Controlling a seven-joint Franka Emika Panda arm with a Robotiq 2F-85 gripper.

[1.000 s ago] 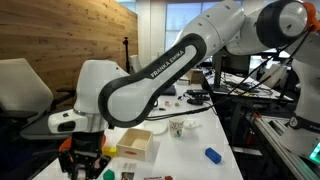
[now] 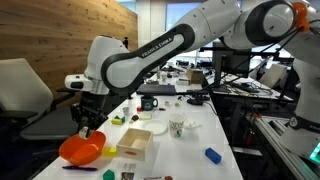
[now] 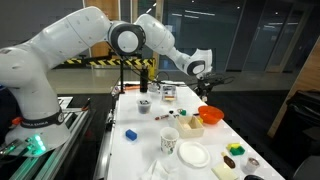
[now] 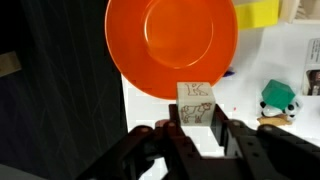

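In the wrist view a small block [image 4: 195, 103], pale with reddish markings on its face, is pinched by my gripper. An orange bowl [image 4: 172, 82] lies beneath and just beyond the block, whose far edge overlaps the bowl's rim in that view. In exterior view 1 the gripper [image 2: 84, 131] hangs above the near rim of the orange bowl [image 2: 82, 151]. The same orange bowl [image 3: 232, 115] appears on the right in exterior view 2, with the arm behind it. How high the block is above the bowl I cannot tell.
A beige open box [image 2: 136, 146] stands right of the bowl. A yellow block [image 4: 258, 13] lies close to the bowl's rim, and a green block [image 4: 278, 94] is nearby. Farther off are a white cup [image 2: 176, 125] and a blue block [image 2: 213, 156]. The table's front has several small things on it.
From the near left of the table, my gripper has risen to above the near side of the bowl. The bowl shows fully now.
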